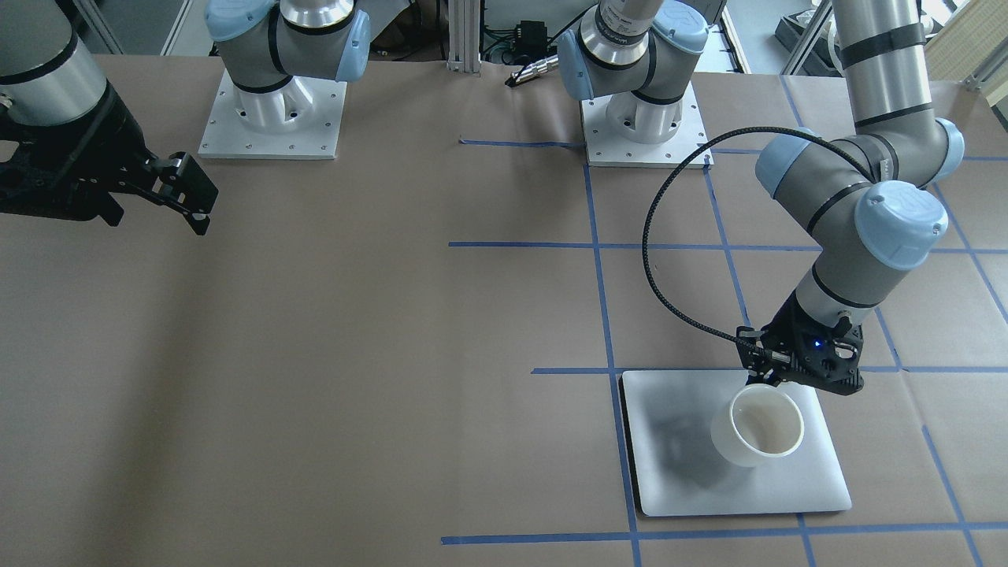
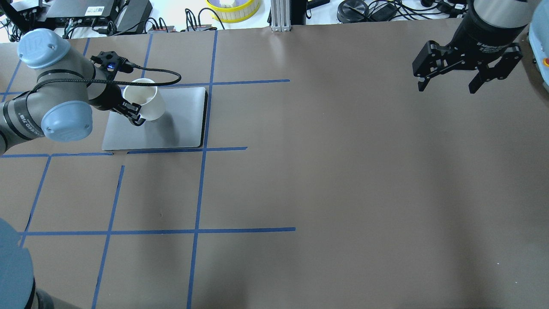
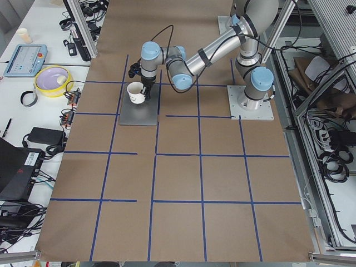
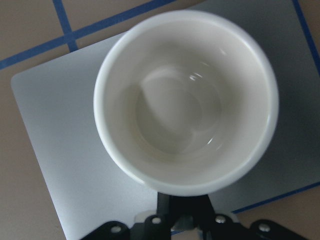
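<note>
A white cup point(image 1: 756, 425) is over a closed silver laptop point(image 1: 680, 482), seen from above in the left wrist view with its inside empty point(image 4: 175, 110). My gripper point(image 1: 761, 368) is at the cup's far side in the front view, right at its rim; in the left wrist view the dark fingers run under the near rim. Whether they grip the cup's wall is hidden. The cup looks upright, resting on or just over the laptop.
Blue tape lines grid the tan table point(image 1: 331, 378). Another arm's black gripper point(image 2: 466, 67) hangs at the top right of the top view, apart from the laptop. The middle of the table is clear.
</note>
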